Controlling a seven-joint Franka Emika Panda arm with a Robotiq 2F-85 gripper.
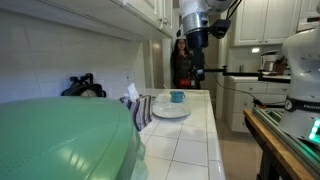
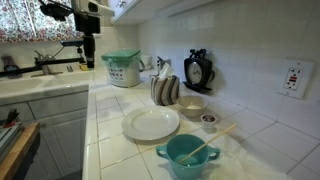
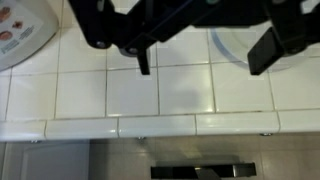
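My gripper hangs in the air above the front edge of the counter, well clear of everything on it. In the wrist view the gripper is open, with only tiles below the space between its fingers. A white plate lies on the tiles, and part of the plate shows near the right finger. The teal pot stands at the near end of the counter with a wooden stick resting across it.
A beige bowl and a small white cup sit behind the plate. Near the wall are a striped cloth item and a black object. A white basket with a green lid stands farther along. Bare tiles lie between.
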